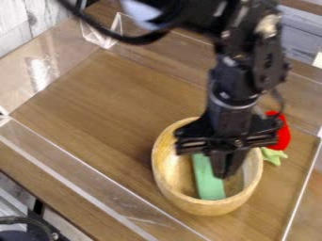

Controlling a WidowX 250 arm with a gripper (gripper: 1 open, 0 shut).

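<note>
A wooden bowl (176,188) sits toward the front right of the table, with a green block (209,180) lying inside it. My gripper (217,158) hangs over the back part of the bowl, partly hiding the block. Whether its fingers hold anything cannot be made out. A red object with pale green leaves, like a toy strawberry (280,136), lies just right of the bowl, partly behind the gripper.
The wooden table (94,113) is clear on the left. A clear plastic holder (101,30) stands at the back left, and transparent edging runs along the table's left and front.
</note>
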